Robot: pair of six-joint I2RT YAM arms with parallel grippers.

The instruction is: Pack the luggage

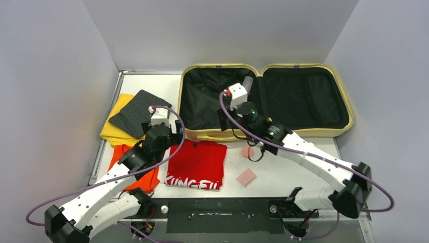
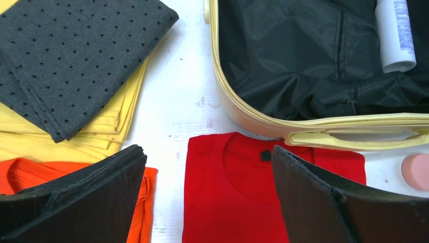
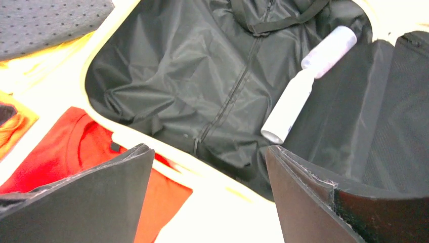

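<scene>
The yellow suitcase [image 1: 215, 135] lies open at the back, its black lining showing in both halves. Inside its left half rests a white bottle with a clear cap [image 3: 288, 106], close to the hinge. A folded red shirt [image 1: 196, 163] lies in front of the case. To the left, a grey dotted cloth [image 1: 139, 112] sits on yellow cloth [image 1: 112, 130], with an orange garment [image 1: 147, 181] nearer me. My left gripper hovers above the red and orange clothes, open and empty. My right gripper is over the case's front edge, fingers apart, nothing between them.
A round pink item [image 1: 248, 151] and a square pink packet [image 1: 246, 177] lie on the white table [image 1: 283, 177] right of the red shirt. The suitcase's right half [image 1: 308, 96] is empty. Walls enclose the back and sides.
</scene>
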